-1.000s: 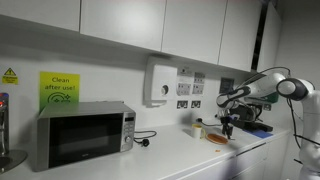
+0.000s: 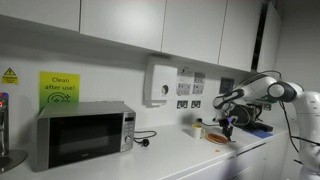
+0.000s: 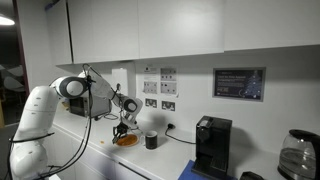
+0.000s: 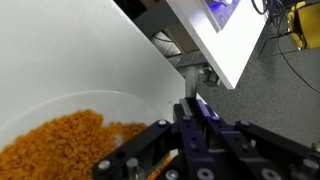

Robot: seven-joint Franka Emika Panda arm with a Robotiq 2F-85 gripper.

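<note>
A pale, wide dish (image 4: 60,105) with orange grains (image 4: 65,140) in it fills the lower left of the wrist view. At the right of that view, my black gripper is shut on a slender grey handle (image 4: 192,82). What lies at the handle's other end is hidden or too dark to tell. From outside, the gripper (image 2: 228,131) hangs close to the orange-looking dish (image 2: 217,138) on the counter. In the second exterior view the gripper (image 3: 119,131) is again just above the dish (image 3: 127,141).
A mug (image 3: 151,140) stands on the counter close to the dish. Farther along are a black coffee machine (image 3: 211,148) and a glass kettle (image 3: 298,155). A microwave (image 2: 85,133) sits at the other end. The counter's front edge runs near the dish, with floor (image 4: 250,100) beyond.
</note>
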